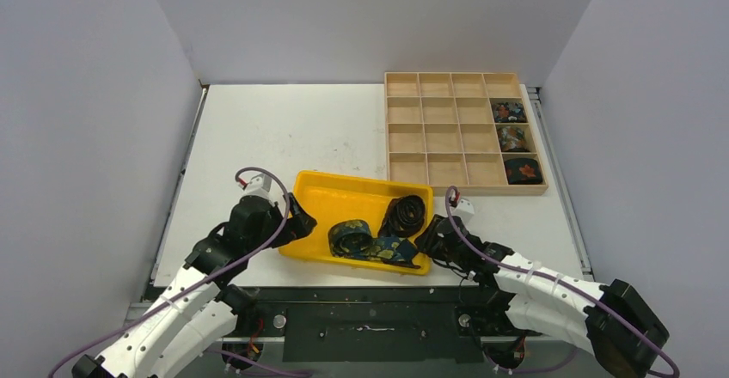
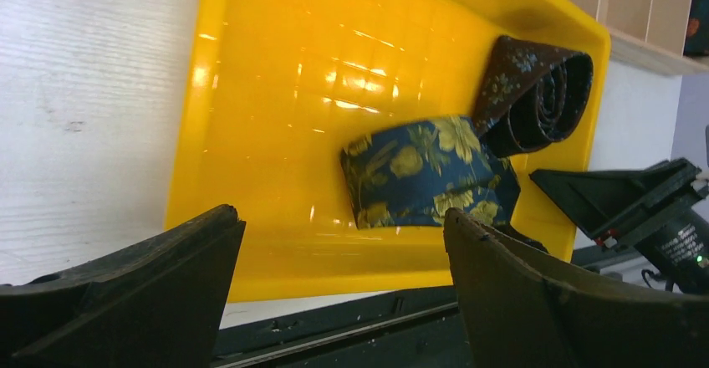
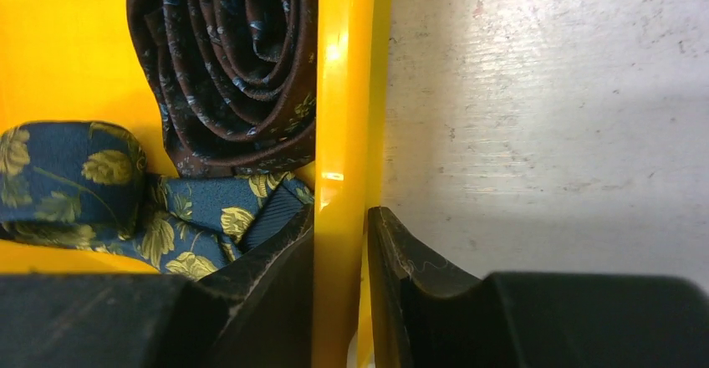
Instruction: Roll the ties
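A yellow tray holds a dark rolled tie and a blue floral tie, partly rolled with a flat end toward the right. My right gripper is shut on the tray's right rim, which runs between its fingers in the right wrist view. My left gripper stands open over the tray's left part, nothing between its fingers.
A wooden divided box at the back right has three rolled ties in its right column. The table is clear at the back left. Walls stand on both sides.
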